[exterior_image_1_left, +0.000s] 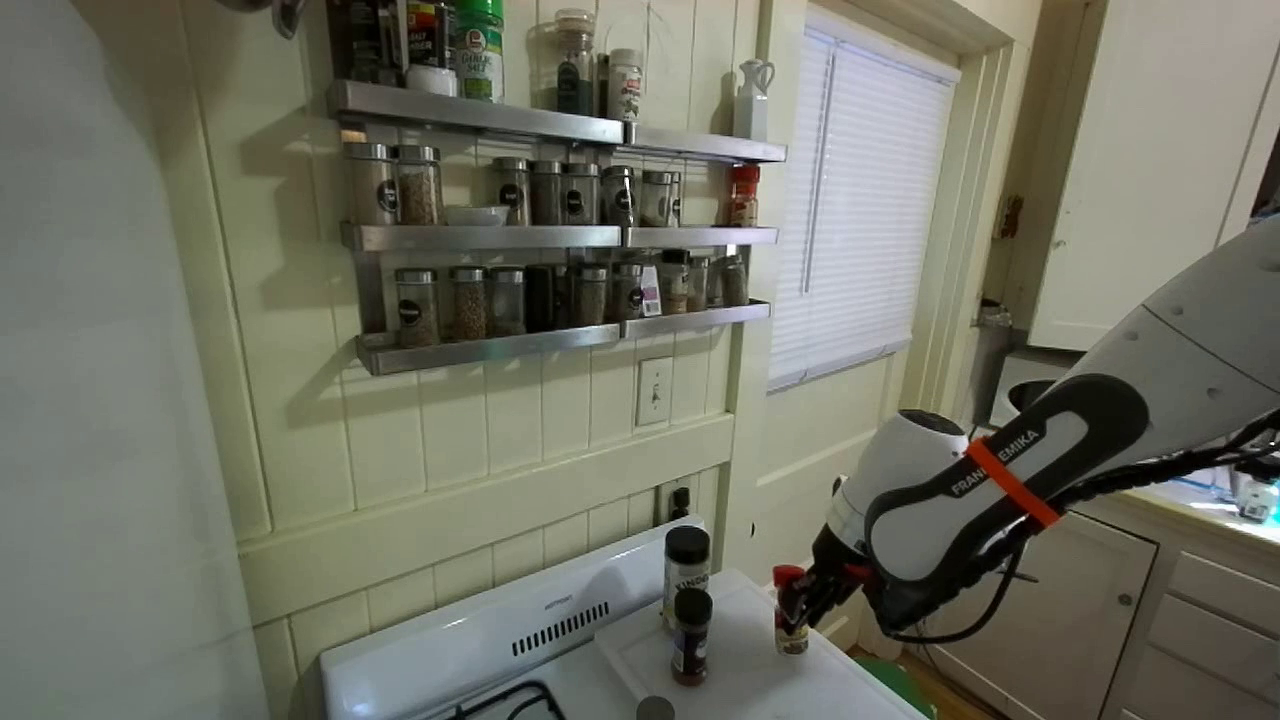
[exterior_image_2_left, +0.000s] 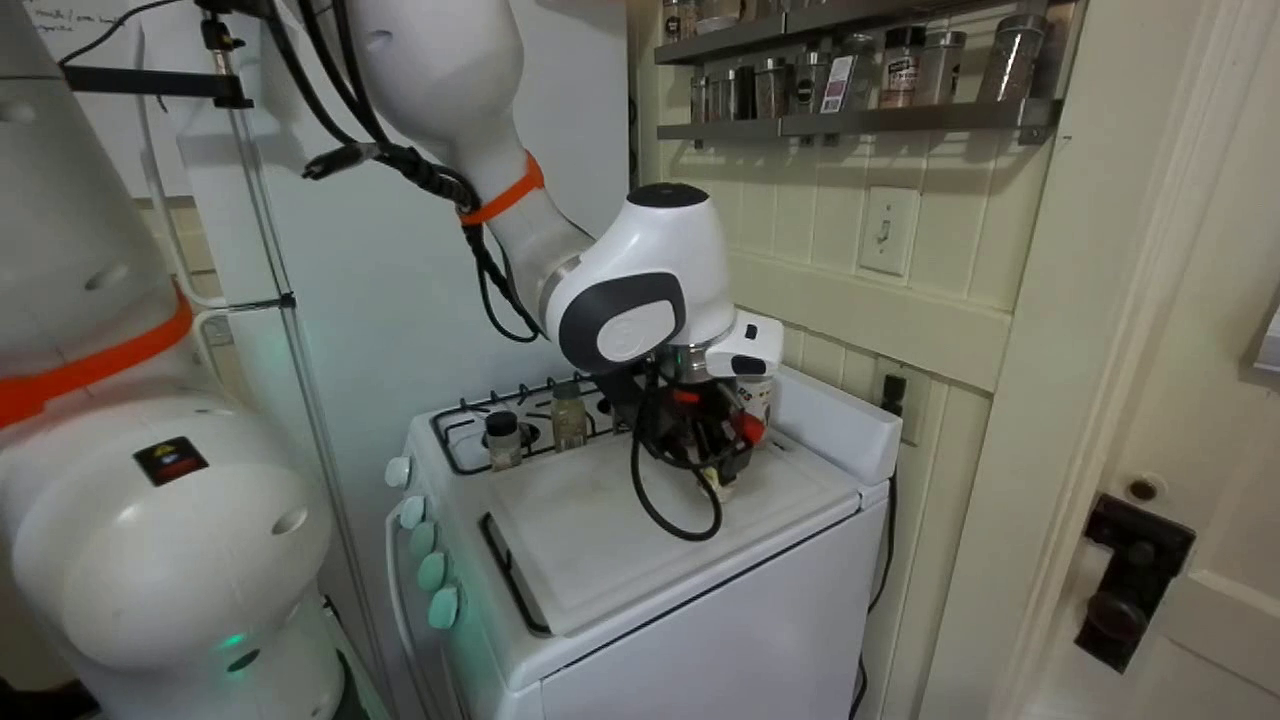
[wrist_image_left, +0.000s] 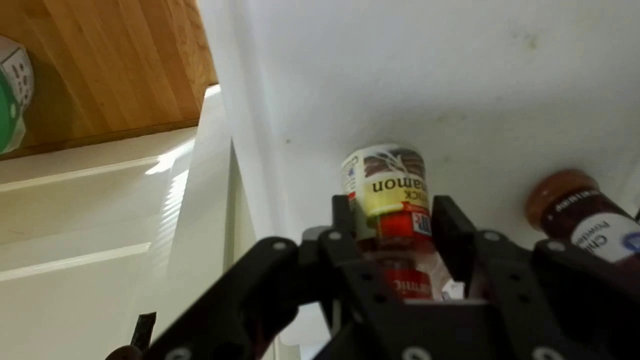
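A cinnamon jar (exterior_image_1_left: 789, 638) with a red cap is upright at the right end of the white cover, near its edge. My gripper is shut on this jar, one finger on each side of its label in the wrist view. The jar's base (wrist_image_left: 396, 156) looks to be at or very near the white surface; whether it touches, I cannot tell. In the second exterior view the gripper (exterior_image_2_left: 720, 450) largely covers the jar, leaving its red cap (exterior_image_2_left: 750, 428) and lower part in sight.
A dark-capped chili powder jar (exterior_image_1_left: 691, 642) and a taller dark-capped bottle (exterior_image_1_left: 686, 564) stand left of the gripper. Two more jars, one dark-capped (exterior_image_2_left: 503, 439), are by the burner grate. The front of the white cover (exterior_image_2_left: 576, 540) is bare. Wall shelves (exterior_image_1_left: 480, 348) hold several spice jars.
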